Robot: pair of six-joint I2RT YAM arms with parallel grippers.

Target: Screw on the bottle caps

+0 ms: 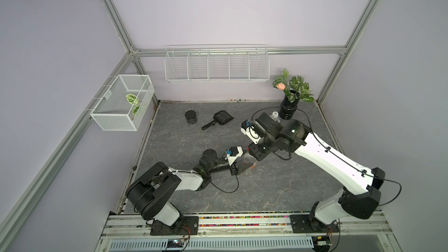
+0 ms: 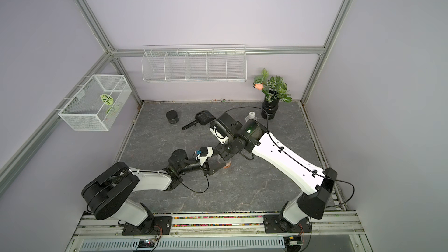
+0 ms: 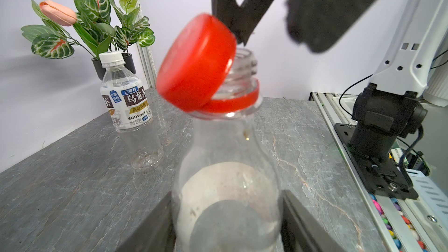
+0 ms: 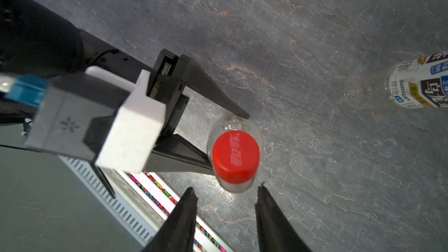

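A clear bottle [image 3: 224,149] stands between my left gripper's fingers, which close around its body. In the left wrist view its red cap [image 3: 196,60] sits tilted on the neck [image 3: 240,60], off to one side of the threads. In the right wrist view the cap [image 4: 235,156] tops the bottle, and my right gripper is open just beside it, nothing between its fingertips. A second bottle [image 3: 126,105], white-capped with a Suntory label, stands behind on the dark table [image 3: 70,196].
A potted plant [image 1: 288,107] stands at the back right. A black slotted scoop [image 1: 223,117] and a dark round container [image 1: 190,117] lie at the back left. Wire baskets [image 1: 217,65] hang on the walls. My right arm reaches over the middle of the table.
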